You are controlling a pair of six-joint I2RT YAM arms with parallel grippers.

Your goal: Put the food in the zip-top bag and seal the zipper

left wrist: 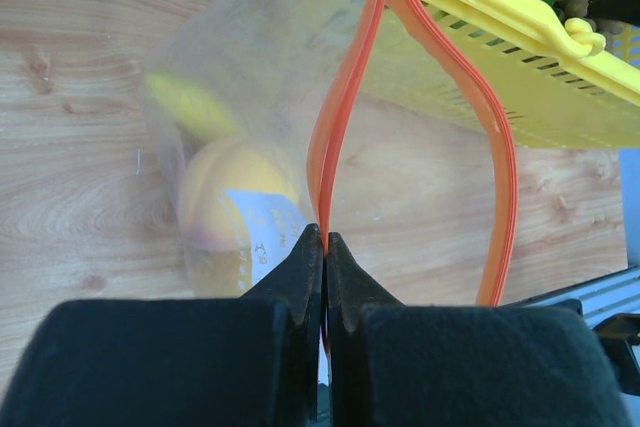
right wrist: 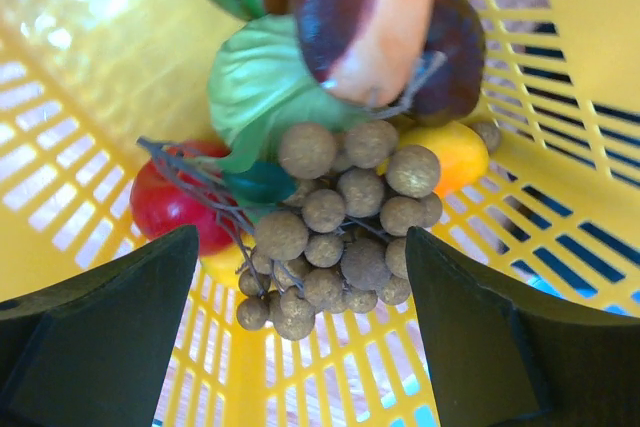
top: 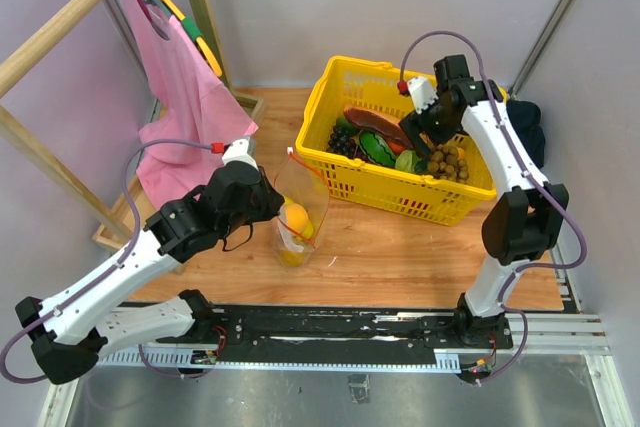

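Observation:
A clear zip top bag [left wrist: 420, 177] with a red-orange zipper rim stands on the table, its mouth spread open. Inside it lie a rounded orange-yellow food [left wrist: 225, 192] and a yellow one [left wrist: 185, 107] behind. My left gripper is shut on the bag's red rim, which runs between its fingertips. Over the yellow basket my right gripper is open, its fingers either side of a bunch of brownish longans [right wrist: 340, 207]. No contact shows between them. A red apple [right wrist: 185, 197] and a green cabbage [right wrist: 270, 77] lie beside the longans.
The yellow basket [top: 390, 192] also holds an eggplant [top: 378, 125], a watermelon piece [top: 376, 149] and dark grapes [top: 344, 141]. A pink cloth [top: 190, 97] hangs from a wooden rack at left. Bare table [top: 400, 267] lies in front of the basket.

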